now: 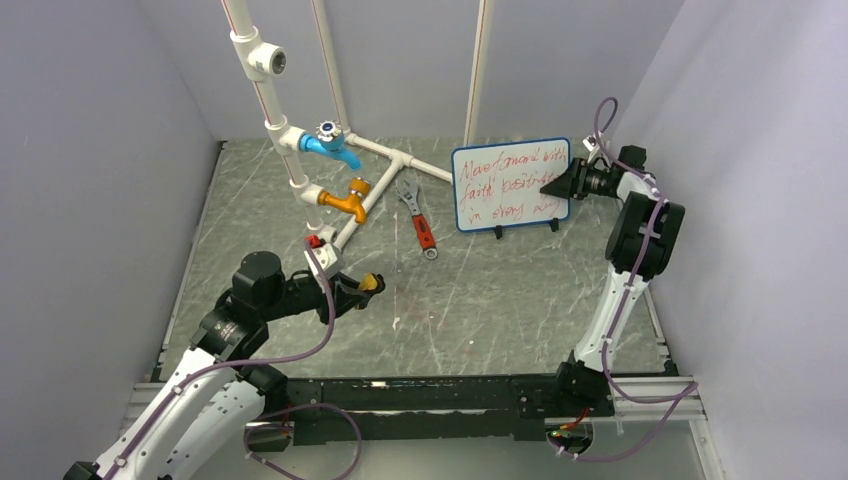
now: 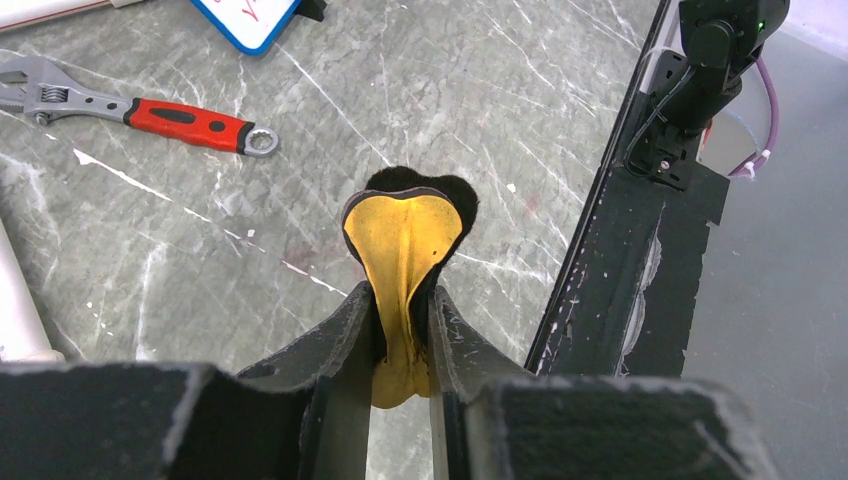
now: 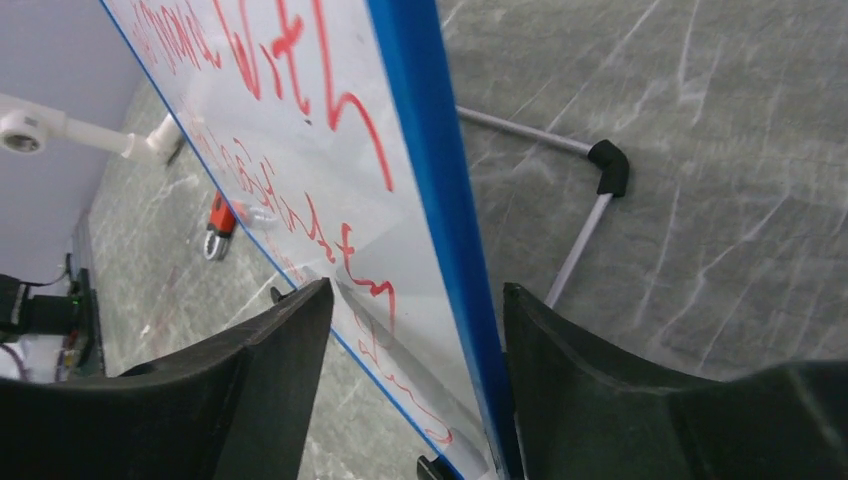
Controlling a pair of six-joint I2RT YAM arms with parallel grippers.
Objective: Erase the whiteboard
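Observation:
The whiteboard (image 1: pixel 512 182), blue-framed and covered with red handwriting, leans on a stand at the back right. My right gripper (image 1: pixel 556 187) straddles its right edge. In the right wrist view the fingers stand apart, one in front of the written face and the other beyond the blue frame (image 3: pixel 440 170), with a gap left at the front. A yellow-and-black eraser (image 2: pixel 405 235) is pinched upright between the fingers of my left gripper, held above the table at the left. The board's writing shows no wiped patch.
An adjustable wrench (image 1: pixel 421 225) with a red handle lies left of the board. White pipes with a blue tap (image 1: pixel 330 145) and an orange tap (image 1: pixel 348 202) stand farther left. The middle front of the table is clear.

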